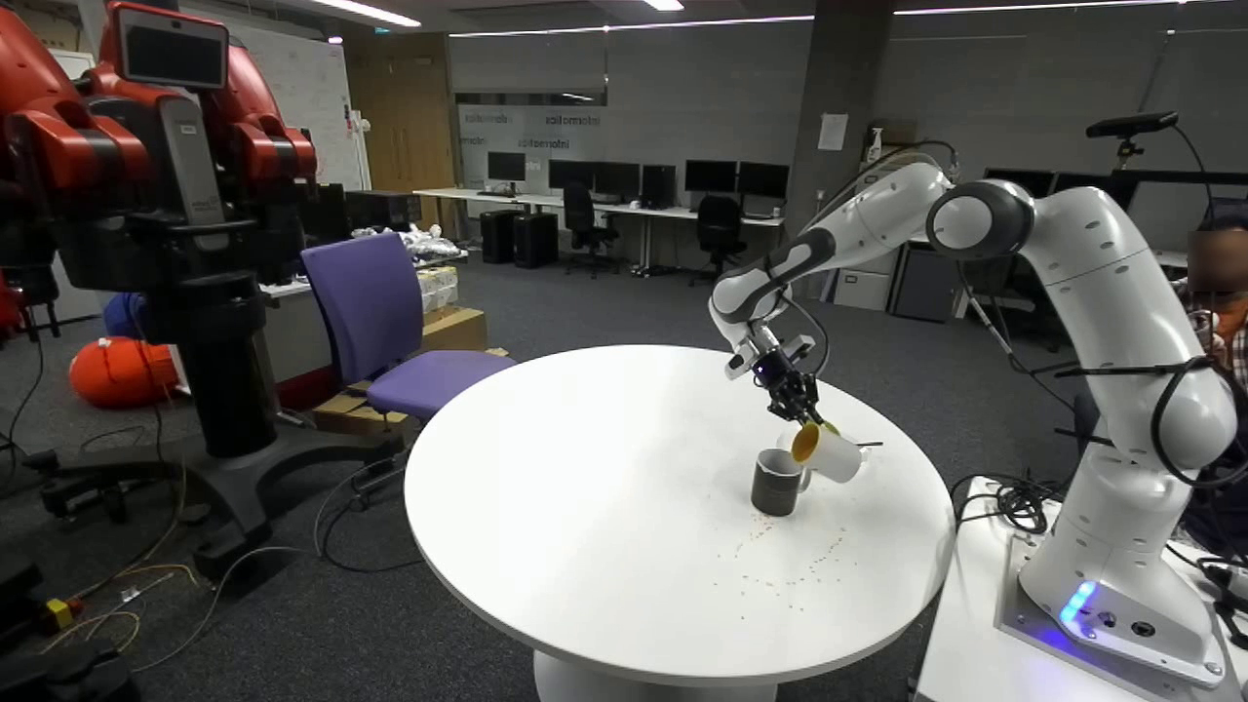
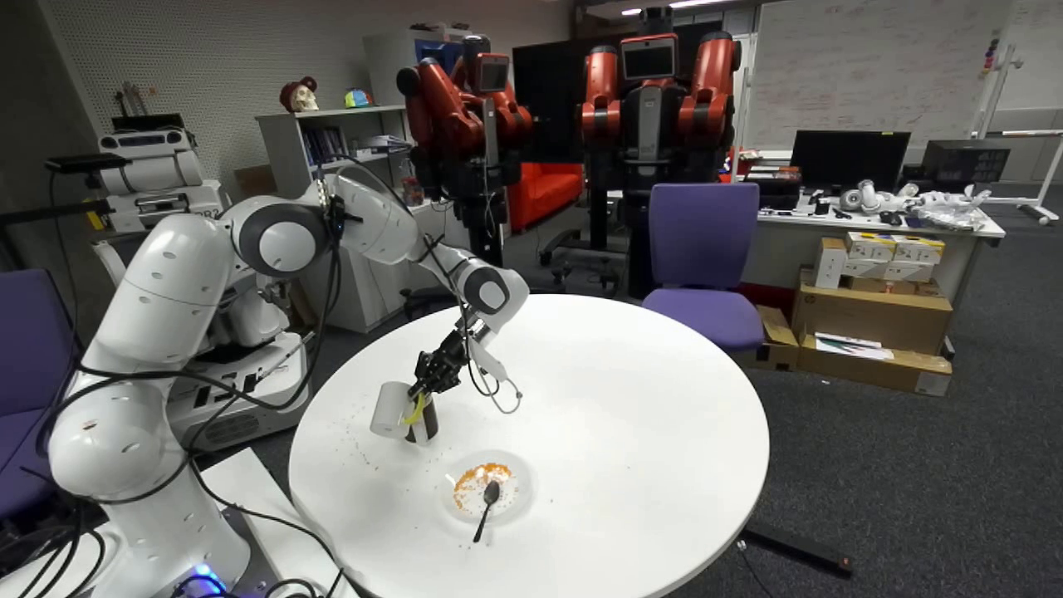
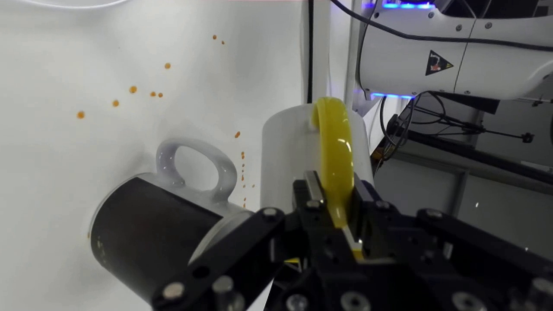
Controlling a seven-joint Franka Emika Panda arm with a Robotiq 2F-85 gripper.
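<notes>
My gripper is shut on the yellow handle (image 3: 337, 150) of a white mug (image 3: 290, 150), yellow inside. In exterior view 1 this mug (image 1: 834, 456) is held tilted far over, its mouth toward a dark mug (image 1: 774, 487) standing upright on the table, close beside its rim. The dark mug (image 3: 150, 228) has a white handle; my gripper's finger linkage covers part of its mouth in the wrist view, and its contents cannot be seen. Small orange bits (image 3: 133, 89) lie scattered on the table around it.
The round white table (image 1: 562, 468) is mostly clear on its left side. In exterior view 2 a plate (image 2: 520, 503) carries orange bits and a dark spoon (image 2: 491, 493), near the two mugs. A purple chair (image 2: 702, 259) stands at the table's far edge.
</notes>
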